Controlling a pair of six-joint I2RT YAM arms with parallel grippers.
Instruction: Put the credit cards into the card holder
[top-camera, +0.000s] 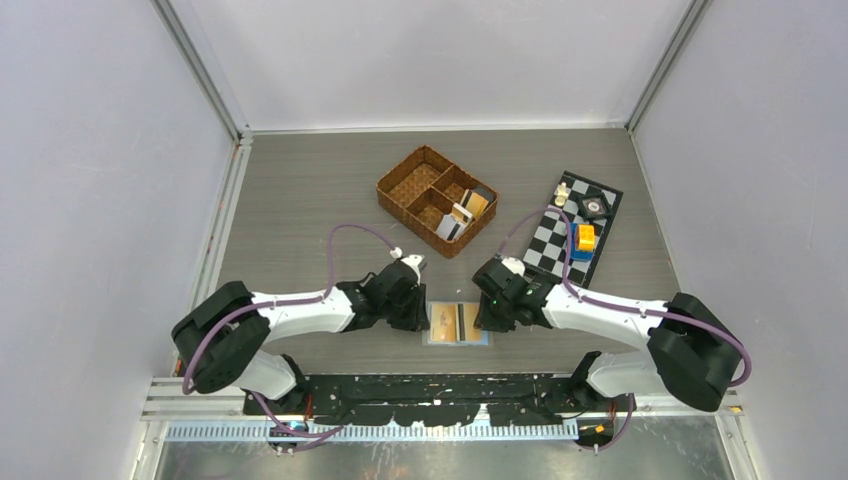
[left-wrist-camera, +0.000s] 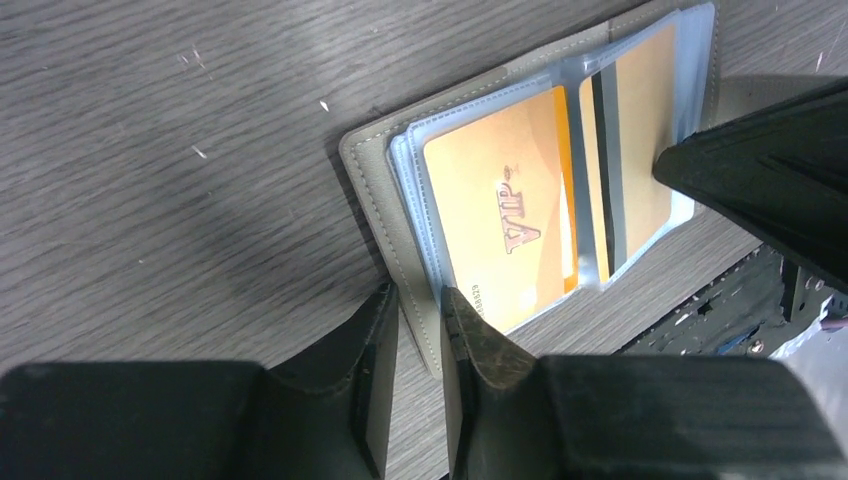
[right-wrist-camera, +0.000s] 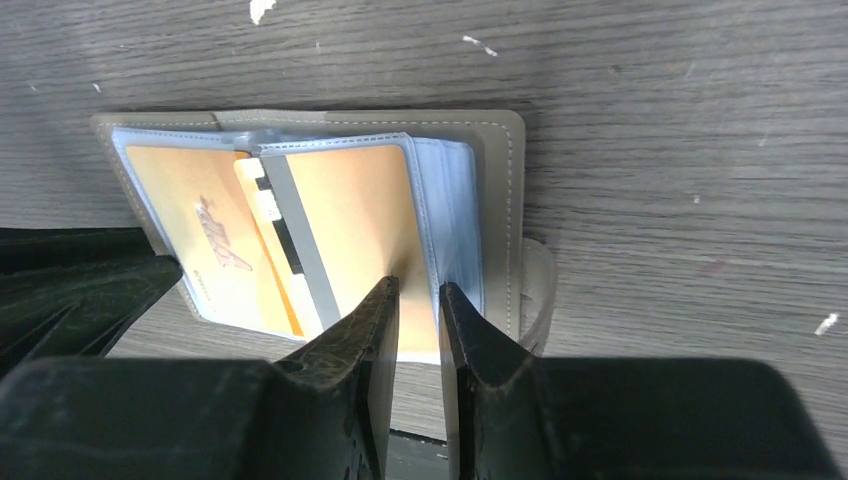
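The card holder (top-camera: 461, 341) lies spread open on the table between my two arms, with a grey cover and bluish clear sleeves. An orange card (left-wrist-camera: 505, 215) shows in its left half, and a tan card with a dark stripe (right-wrist-camera: 360, 220) in its right half. My left gripper is slightly open at the holder's left side, its fingertips over the cover's edge and the card sleeve. Over the right half, my right gripper is slightly open too, close to the sleeve's edge. Whether either touches the holder cannot be told.
A wicker basket (top-camera: 400, 213) with compartments stands behind the holder; several cards (top-camera: 462, 213) lie in it. At the right is a checkered board (top-camera: 549, 242) bearing a yellow and blue block (top-camera: 585, 238) and small objects. Table to the left is clear.
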